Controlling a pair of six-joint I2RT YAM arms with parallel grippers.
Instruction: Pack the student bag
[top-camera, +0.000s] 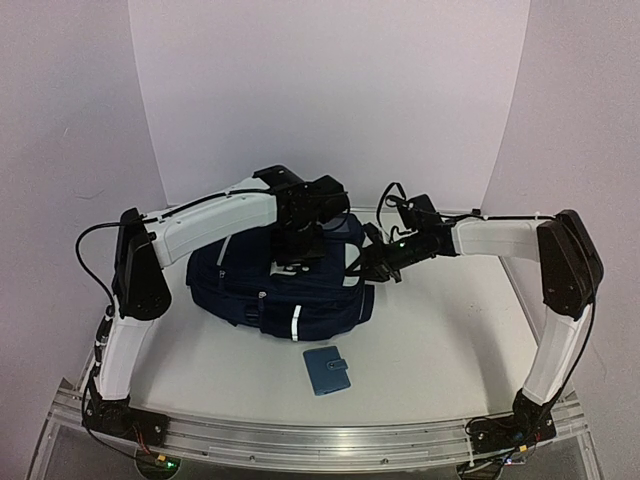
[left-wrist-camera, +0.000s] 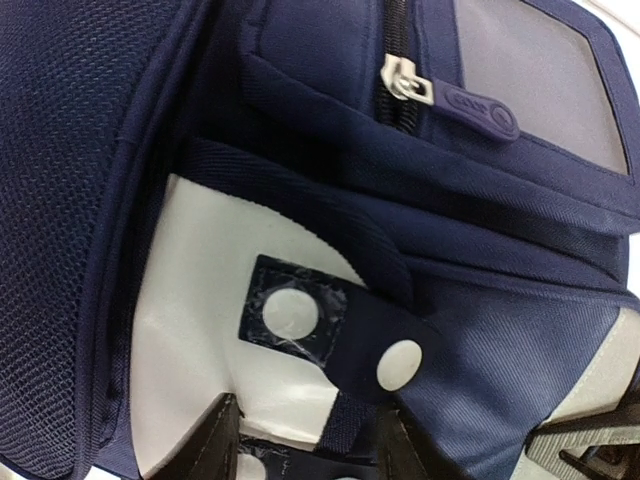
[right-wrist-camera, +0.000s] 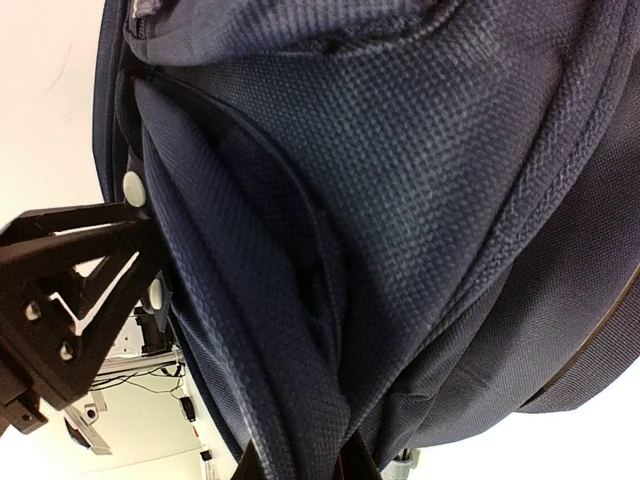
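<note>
The navy student bag (top-camera: 260, 300) lies on the white table. My left gripper points down at a white panel (left-wrist-camera: 200, 320) with dark snap tabs (left-wrist-camera: 290, 312); its fingertips are apart at the frame's bottom, open. My right gripper is at the bag's right side, on a long fold of navy fabric (right-wrist-camera: 210, 220) that covers much of its fingers, so whether it is open or shut is unclear. A blue notebook with a clasp (top-camera: 326, 370) lies in front of the bag.
The table (top-camera: 450, 360) is clear at front right and left. Walls enclose the back and sides; a metal rail (top-camera: 310, 432) runs along the front edge.
</note>
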